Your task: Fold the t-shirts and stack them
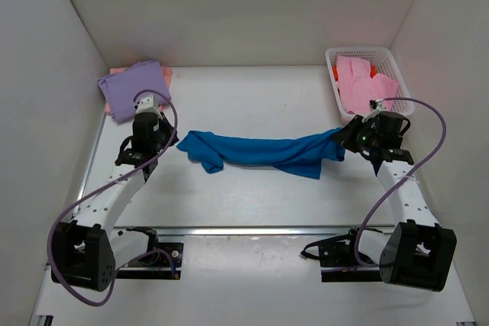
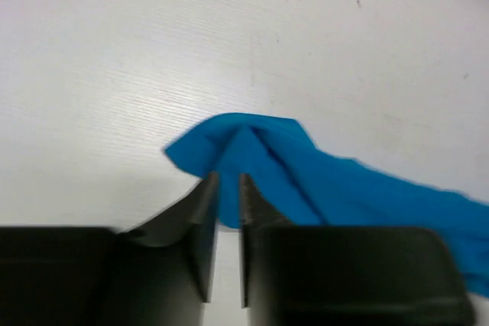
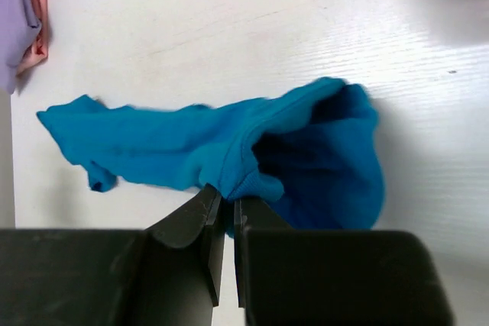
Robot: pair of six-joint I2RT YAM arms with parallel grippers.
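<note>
A blue t-shirt [image 1: 256, 150] stretches as a long, narrow, bunched strip across the middle of the white table. Its right end is pinched by my right gripper [image 1: 338, 137], shut on a fold of the cloth and lifting it a little; the right wrist view shows the shirt [image 3: 160, 139] bunched at the fingertips. My left gripper [image 1: 175, 140] is just off the shirt's left end. In the left wrist view that gripper is a little open, with a narrow gap between its fingers, and the blue cloth [image 2: 267, 166] lies below and beyond them.
A folded purple shirt [image 1: 136, 89] lies on a salmon one [image 1: 166, 75] at the back left. At the back right stands a white basket [image 1: 330, 57] holding pink [image 1: 359, 85] and orange cloth. The table is otherwise clear behind and in front of the blue shirt.
</note>
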